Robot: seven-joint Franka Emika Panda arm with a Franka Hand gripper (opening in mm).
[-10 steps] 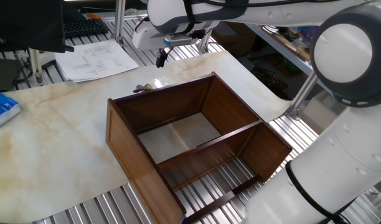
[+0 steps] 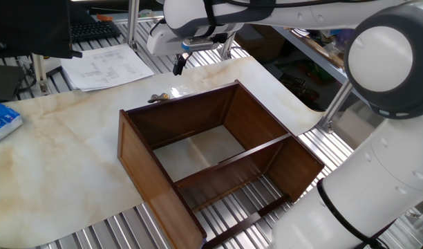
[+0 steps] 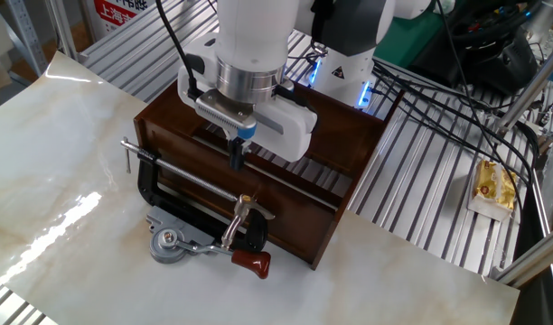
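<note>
My gripper (image 3: 237, 155) hangs above the brown wooden frame, its dark fingers close together with nothing visible between them. In the first exterior view, the gripper (image 2: 178, 66) appears small beyond the frame's far side. The open wooden frame (image 2: 156, 200) rests partly on the marbled sheet and partly on the slats, with a divider (image 2: 232, 166) across its inside. Along one outer side of it, in the second exterior view, lie a black clamp (image 3: 148, 185) with a threaded rod and a grey metal tool (image 3: 168, 244) with a red-brown handle (image 3: 251, 263).
Papers (image 2: 104, 67) and a keyboard (image 2: 94, 31) are at the back left, a blue packet (image 2: 3, 120) at the left edge. A small box with yellow contents (image 3: 493, 191) stands on the slats. The marbled sheet (image 2: 66, 159) is largely bare.
</note>
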